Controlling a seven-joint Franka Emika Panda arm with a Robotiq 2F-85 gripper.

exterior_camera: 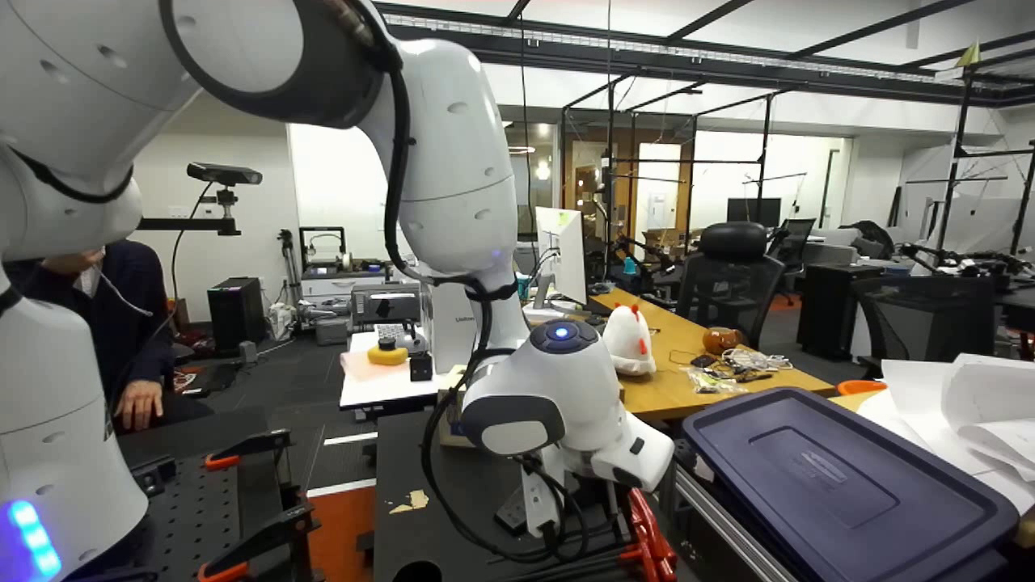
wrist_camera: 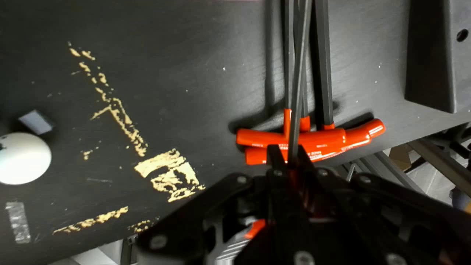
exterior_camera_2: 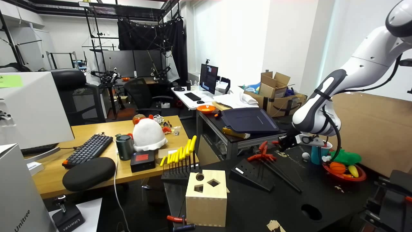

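My gripper is shut on one red-handled hex key (wrist_camera: 300, 84). Its dark shaft stretches up the wrist view from between my fingertips, while its handle is mostly hidden among the dark fingers. Just beyond the fingertips, several other red-handled hex keys (wrist_camera: 326, 137) lie on the black table with their shafts side by side. In exterior view 2 the gripper (exterior_camera_2: 286, 142) hangs low over the table, just beside the red handles (exterior_camera_2: 263, 154). Exterior view 1 shows the red handles (exterior_camera: 650, 543) below the wrist, the fingers being hidden by the arm.
A black holder (exterior_camera_2: 251, 174) stands near the loose keys. Yellow-handled keys fill a rack (exterior_camera_2: 181, 156) behind a wooden shape box (exterior_camera_2: 206, 199). A red bowl (exterior_camera_2: 343, 176) of toys and a blue cup (exterior_camera_2: 315, 155) are close to the arm. A dark lid (exterior_camera: 844, 480) rests beyond the table.
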